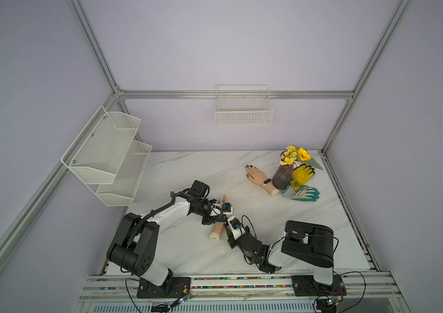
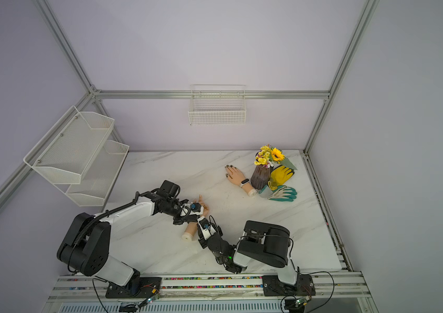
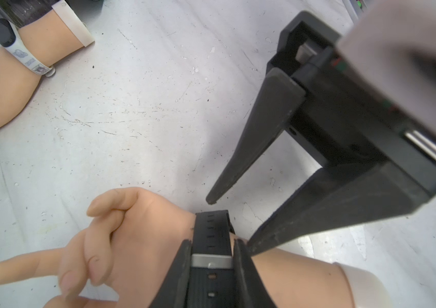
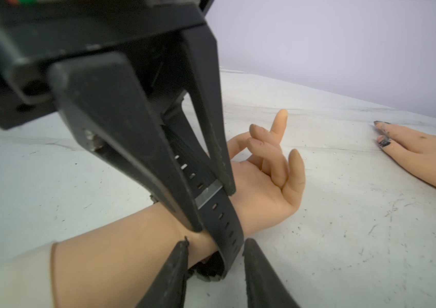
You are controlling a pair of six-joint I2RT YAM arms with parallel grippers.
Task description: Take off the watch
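Observation:
A mannequin hand [image 3: 289, 282] lies palm up on the lower middle of the table with a black watch strap [image 3: 211, 231] round its wrist. My left gripper is shut on the strap at its metal buckle bar, seen also in the right wrist view above the wrist. My right gripper stands open low beside the wrist, fingertips either side of the strap's lower part, near the dark watch body [image 4: 208, 268] under the wrist, which is partly hidden.
A second hand [image 1: 257, 176] wearing a band lies toward the back right, beside a vase of flowers [image 1: 283, 177] and yellow and green gloves [image 1: 305, 193]. Wire baskets [image 1: 243, 112] hang on the walls. The table's middle back is clear.

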